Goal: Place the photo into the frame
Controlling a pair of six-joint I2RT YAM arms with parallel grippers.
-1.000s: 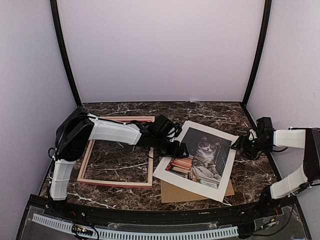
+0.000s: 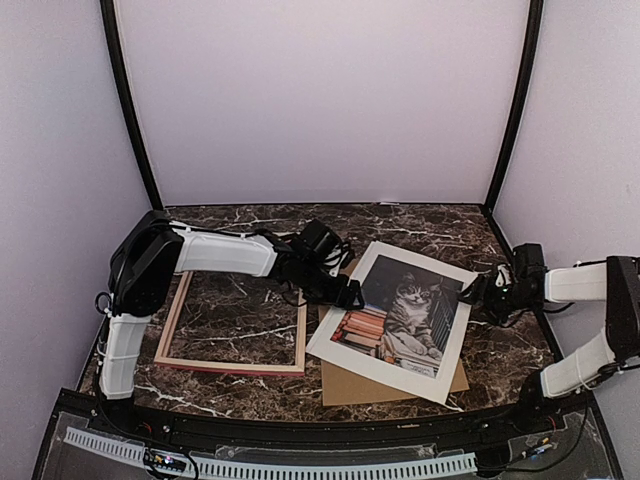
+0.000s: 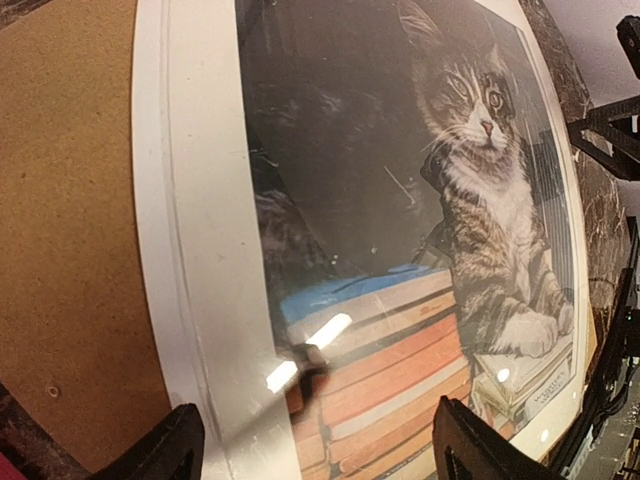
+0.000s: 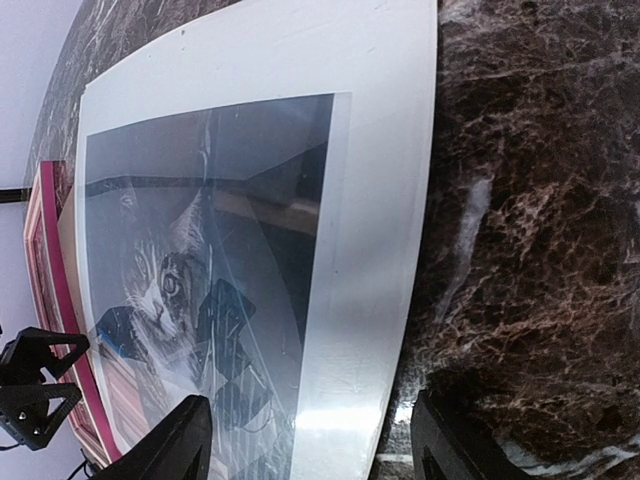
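Observation:
The photo (image 2: pixel 412 310), a cat beside stacked books with a wide white border, lies turned at an angle on a brown backing board (image 2: pixel 355 388). To its left lies the empty wooden frame (image 2: pixel 230 368), reddish along its outer side. My left gripper is open over the photo's left border, which runs between its fingers in the left wrist view. At the opposite side, my right gripper is also open, with the right border and its edge between the fingers. Whether any finger touches the photo, I cannot tell.
Dark marble tabletop (image 2: pixel 500 360) shows bare to the right of the photo and behind it. My left arm (image 2: pixel 225 253) reaches across the frame's back part and hides some of it. White walls close in the back and both sides.
Over the last second my left gripper has drawn back slightly leftward, from over the photo's picture to its left border. My right gripper has sunk a little. The photo and frame have not moved.

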